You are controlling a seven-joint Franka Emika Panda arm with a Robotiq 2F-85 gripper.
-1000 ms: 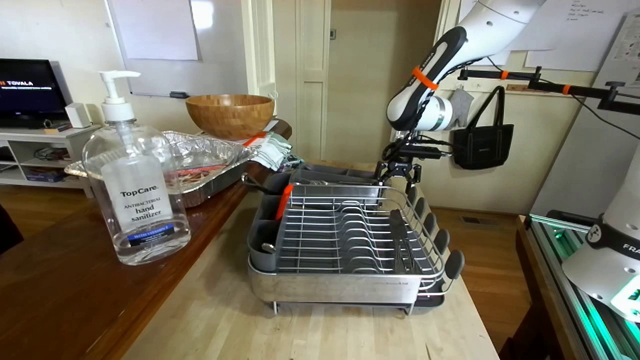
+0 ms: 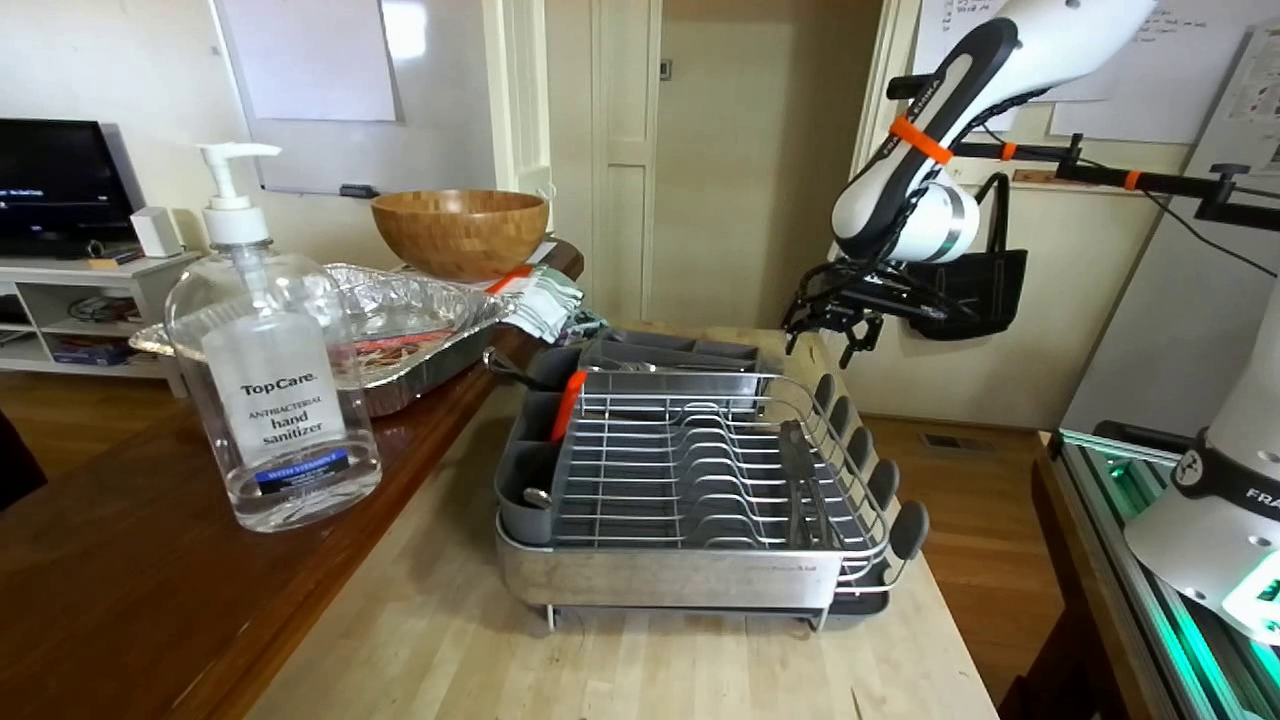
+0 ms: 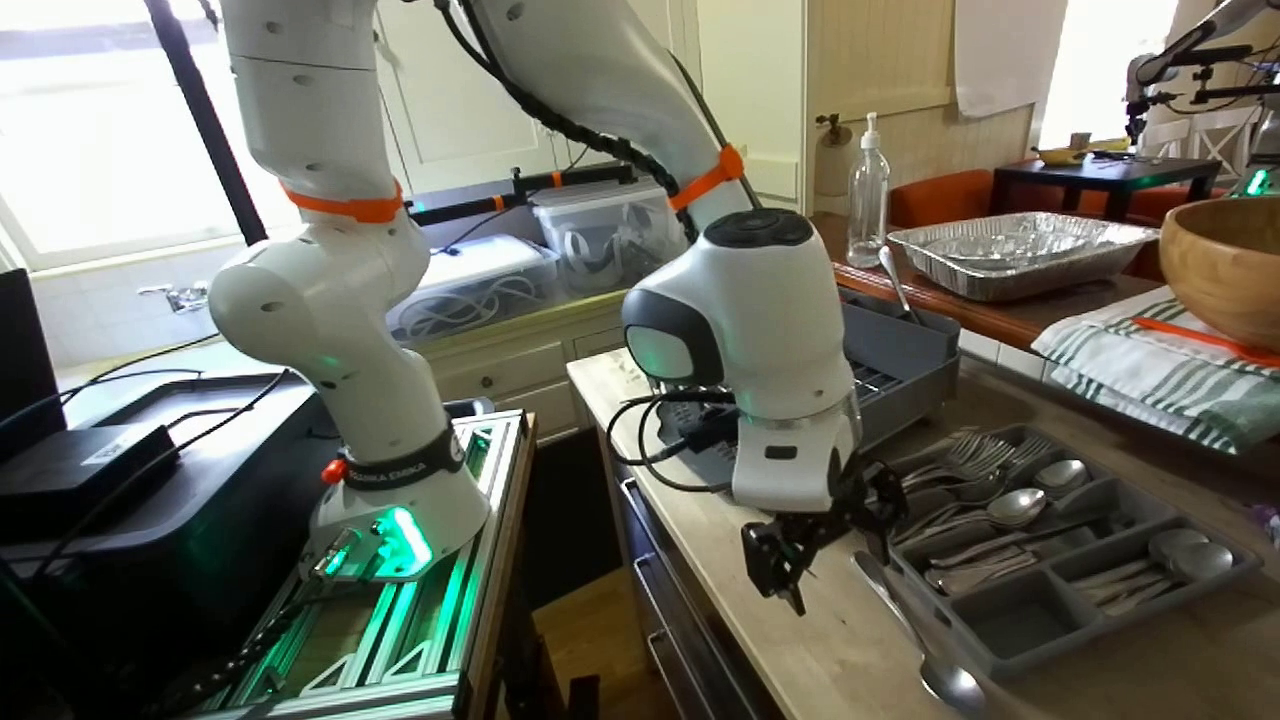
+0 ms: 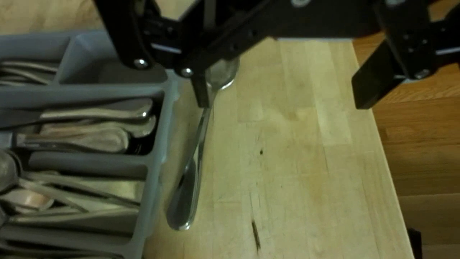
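My gripper is open over the wooden counter, its fingers wide apart and nothing between them. A large metal spoon lies on the bare wood in the wrist view, along the side of the cutlery tray; the left finger covers part of its neck, near the bowl. Exterior view 2 shows the same spoon on the counter beside the grey cutlery tray, with the gripper above and to its left. Forks, spoons and knives fill several compartments of the tray, and one front compartment is empty.
The dish rack stands on the counter, with utensils lying in it. Bare counter runs from the spoon to the counter's edge, with the floor below. A foil pan and wooden bowl sit on the raised ledge.
In exterior view 1 the arm and gripper have shifted right, away from the cutlery tray, and the gripper has tilted. The rack and the things on the ledge have not moved.
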